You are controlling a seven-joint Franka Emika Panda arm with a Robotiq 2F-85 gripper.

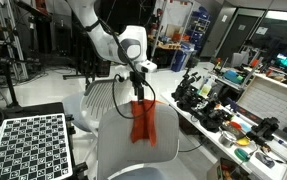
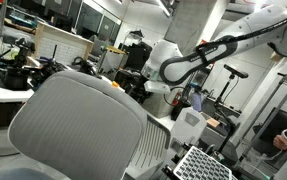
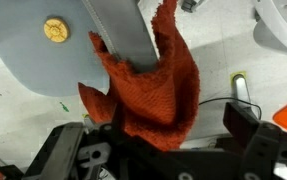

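A red-orange cloth (image 1: 143,124) hangs over the top of a grey chair's back (image 1: 165,142) in exterior view 1. My gripper (image 1: 139,94) is just above the cloth's upper end, pointing down. In the wrist view the crumpled cloth (image 3: 161,100) fills the middle, its lower part between and beyond the open fingers. The gripper stands open; whether its fingers touch the cloth cannot be told. Exterior view 2 shows the chair's back (image 2: 73,125) from the other side, hiding most of the cloth.
A bench (image 1: 198,105) crowded with black tools and parts runs along the right. A black-and-white checkered board (image 1: 28,146) lies at the front left. In the wrist view, a round yellow piece (image 3: 55,29) shows at the upper left.
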